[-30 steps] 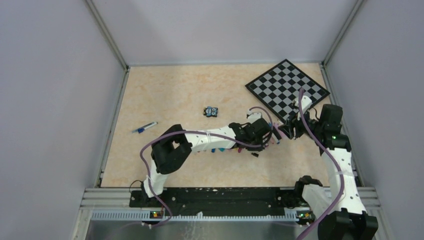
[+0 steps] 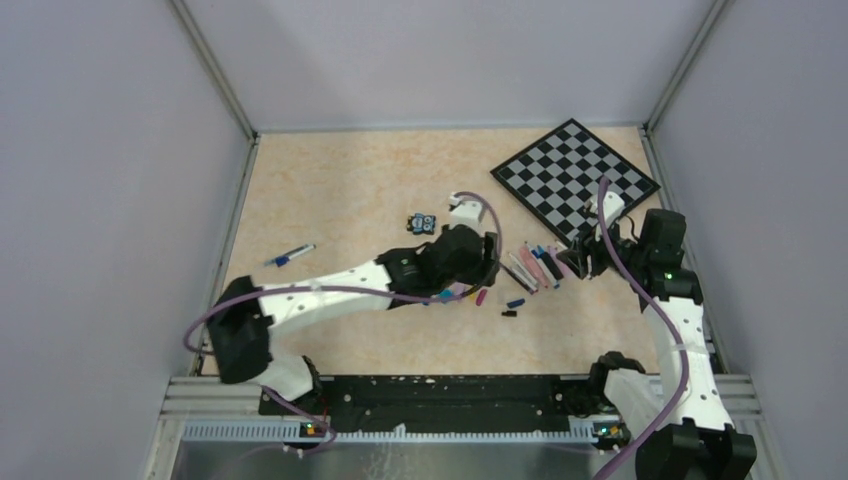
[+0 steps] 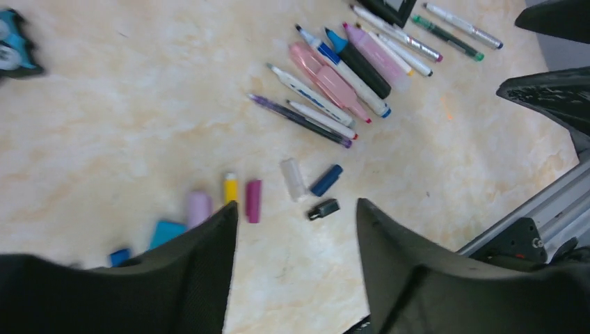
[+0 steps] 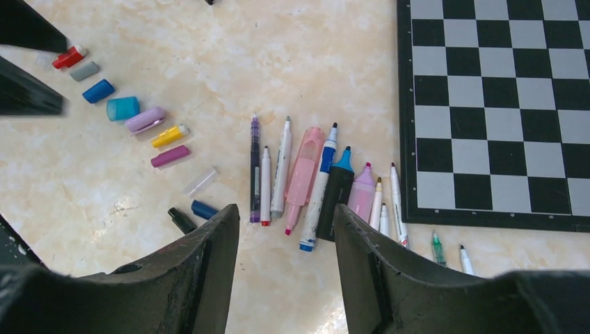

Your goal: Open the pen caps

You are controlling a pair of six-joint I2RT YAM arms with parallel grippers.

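Uncapped pens and markers lie in a row: pink highlighter (image 4: 303, 174), black marker (image 4: 334, 202), purple pen (image 4: 254, 174) and several others. Loose caps lie left of them, among them a yellow cap (image 4: 170, 136), cyan cap (image 4: 122, 108), dark blue cap (image 4: 204, 209) and black cap (image 3: 323, 209). My left gripper hangs over the caps, fingers apart, empty, blurred in its wrist view. My right gripper stands open above the pens at the right, nothing between its fingers.
A checkerboard (image 2: 570, 165) lies at the back right. A small dark blue object (image 2: 421, 224) sits mid-table, and blue-and-white markers (image 2: 290, 255) lie at the left. The back left of the table is clear.
My left arm has swung up and left from over the pens, uncovering part of the pen row. The right arm has not visibly moved.
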